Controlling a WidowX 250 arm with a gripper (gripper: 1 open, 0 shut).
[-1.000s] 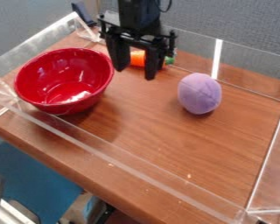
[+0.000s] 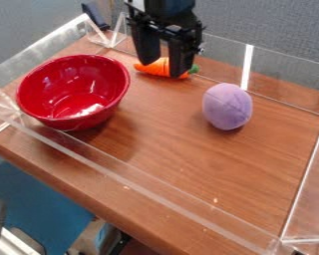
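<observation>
My black gripper (image 2: pixel 162 55) hangs at the top centre of the camera view, over the back of the wooden table, just above an orange carrot (image 2: pixel 157 67) with a green top. The gripper partly covers the carrot, and I cannot tell whether its fingers are open or shut. A red bowl (image 2: pixel 72 92) sits at the left, and a round purple object (image 2: pixel 226 107) rests to the right of the carrot.
Low clear walls border the wooden table (image 2: pixel 189 189), with a grey backdrop behind. The front and middle of the table are bare.
My gripper has moved up and toward the back, uncovering more of the carrot and the table in front of it. The bowl and purple object have not moved.
</observation>
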